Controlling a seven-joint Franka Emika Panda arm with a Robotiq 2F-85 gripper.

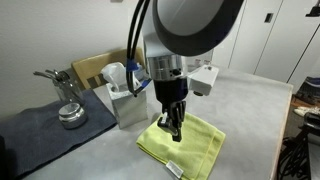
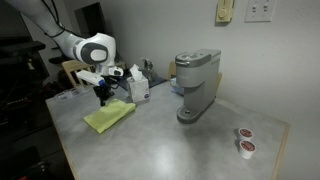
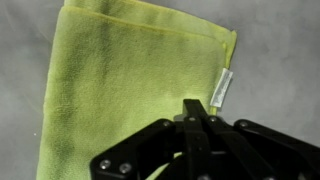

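Observation:
A yellow-green cloth lies spread on the table, with a layer folded over along one side in the wrist view. Its small white tag shows at the edge, close to the gripper's fingertips. My gripper points down over the cloth, its fingertips close together. In the wrist view the gripper overlaps the cloth near the tagged edge. Whether any cloth is pinched between the fingers is hidden.
A white tissue box stands behind the cloth. At the left, a metal container rests on a dark mat. A coffee machine and two small pods are farther off; the table between is clear.

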